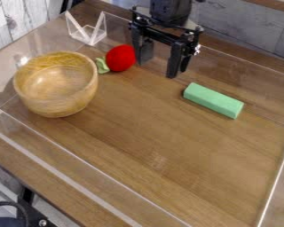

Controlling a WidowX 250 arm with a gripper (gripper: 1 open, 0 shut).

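Observation:
The black robot gripper [159, 55] hangs at the top middle, its two dark fingers pointing down and standing apart, with nothing visible between them. Left of it lies a red round object [121, 57] with a small green piece [102, 65] beside it. Right of and below the gripper a mint-green bar [213, 100] lies on the wooden surface. A large tan bowl [56, 84] stands at the left.
A clear plastic stand [88, 28] stands at the upper left. The wooden tabletop [156, 160] is clear across the middle and front. A grey wall runs along the back right, and cables lie at the lower left corner.

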